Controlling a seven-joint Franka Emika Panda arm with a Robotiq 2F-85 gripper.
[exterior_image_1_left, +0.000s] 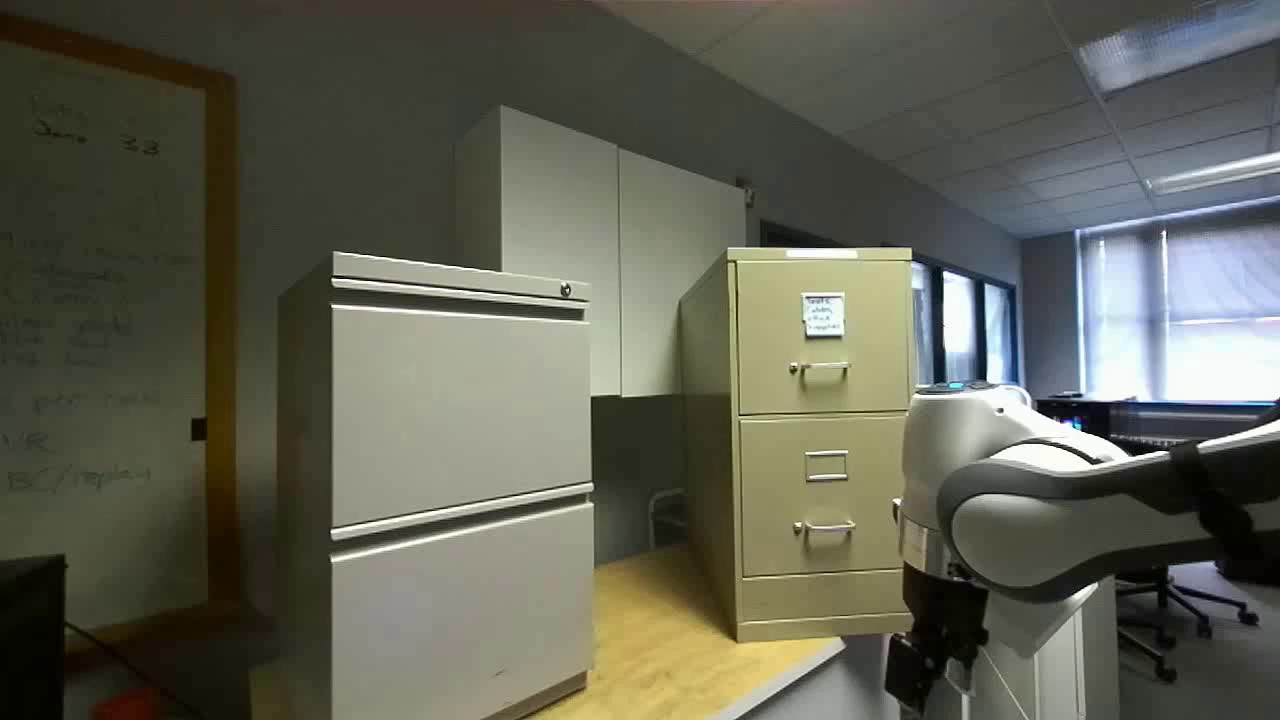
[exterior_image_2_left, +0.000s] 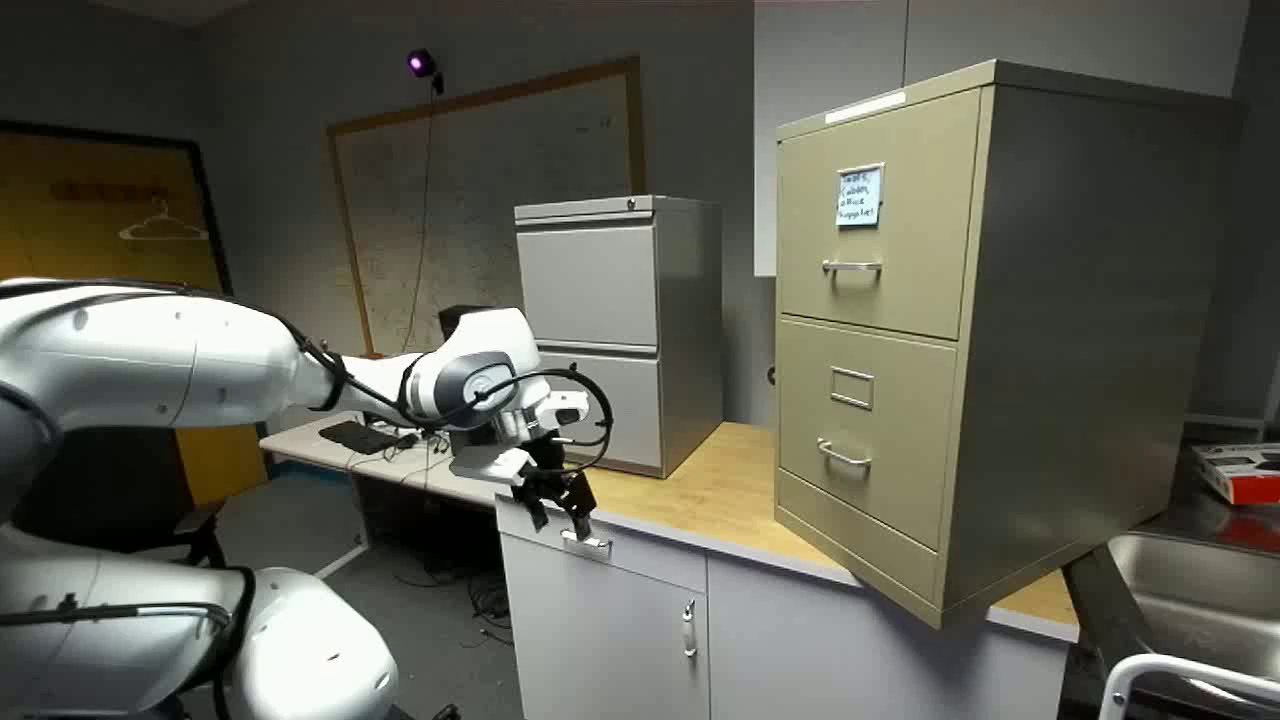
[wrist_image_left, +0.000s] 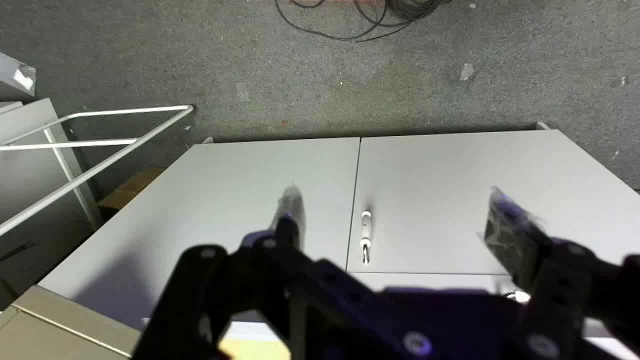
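Observation:
Pointing down, my gripper stands open, its two fingers (wrist_image_left: 292, 210) wide apart and nothing between them. In exterior view 2 the gripper (exterior_image_2_left: 560, 516) appears close to the metal drawer handle (exterior_image_2_left: 588, 544) on the white base cabinet (exterior_image_2_left: 606, 636); whether they touch cannot be told. Part of that drawer handle (wrist_image_left: 520, 296) shows beside the right finger in the wrist view. The cabinet door's upright handle (wrist_image_left: 366, 234) appears below and between the fingers. Drawer and doors look closed. Exterior view 1 shows the gripper (exterior_image_1_left: 933, 672) at the lower right.
On the wooden counter (exterior_image_2_left: 708, 480) stand a grey two-drawer cabinet (exterior_image_2_left: 588, 288) and a beige filing cabinet (exterior_image_2_left: 870, 360), whose corner overhangs the front edge. A sink (exterior_image_2_left: 1200, 588) lies to the right. A white metal rack (wrist_image_left: 138, 141) stands beside the base cabinet; the carpet (wrist_image_left: 240, 66) in front is mostly clear.

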